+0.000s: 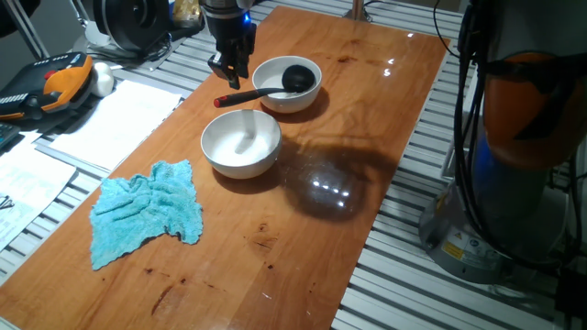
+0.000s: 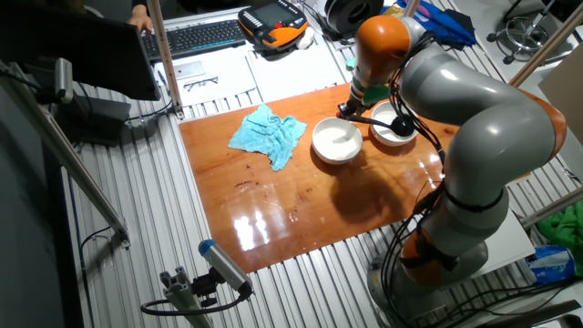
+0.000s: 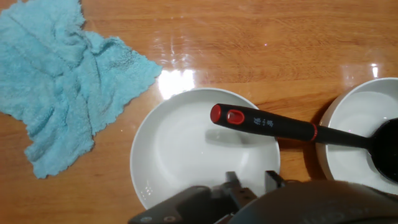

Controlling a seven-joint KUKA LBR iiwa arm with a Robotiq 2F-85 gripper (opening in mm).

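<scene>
A black ladle (image 1: 298, 79) rests in the far white bowl (image 1: 287, 103), its red-tipped handle (image 3: 273, 125) sticking out over the rim. The nearer white bowl (image 1: 241, 145) stands beside it and looks empty. My gripper (image 1: 227, 73) hangs above the table's far left edge, close to the handle's end but apart from it. In the wrist view, the gripper shows two dark fingertips with a gap and nothing between them. Left of the bowls lies a crumpled turquoise cloth (image 3: 65, 81).
The wooden table (image 1: 261, 275) is clear in front of the bowls and to their right. Papers (image 1: 119, 128) and an orange-black device (image 1: 46, 87) lie beyond its left edge. The arm's base (image 1: 468, 238) stands on the right.
</scene>
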